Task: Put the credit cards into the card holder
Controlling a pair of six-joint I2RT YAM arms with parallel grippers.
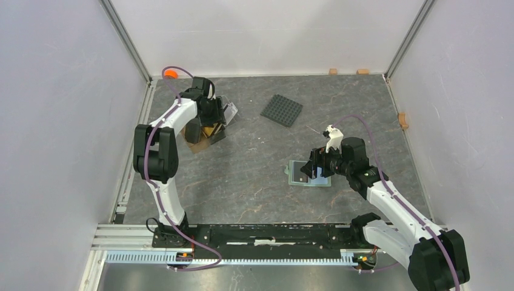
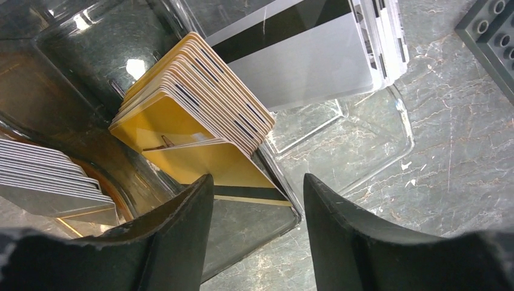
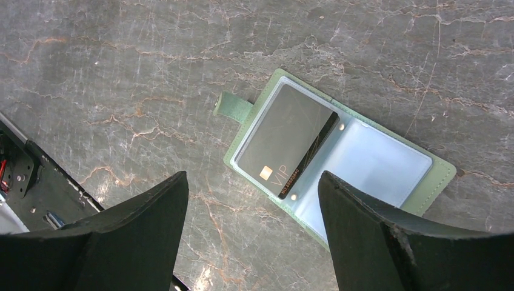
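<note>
My left gripper is part open over a clear tray (image 1: 218, 136) at the back left, its fingertips either side of the lower end of a tilted yellow card (image 2: 218, 170). A stack of yellow cards (image 2: 170, 103) sits behind it, with silver cards (image 2: 48, 182) to the left and white cards (image 2: 303, 60) above. My right gripper stands open over the green card holder (image 3: 439, 182) at the front right, which shows a dark VIP card (image 3: 279, 133) in one side and a pale, apparently empty other side.
A dark grid pad (image 1: 281, 110) lies at the back centre. An orange object (image 1: 171, 73) is by the back left corner, small wooden blocks (image 1: 363, 71) along the edges. The middle of the table is clear.
</note>
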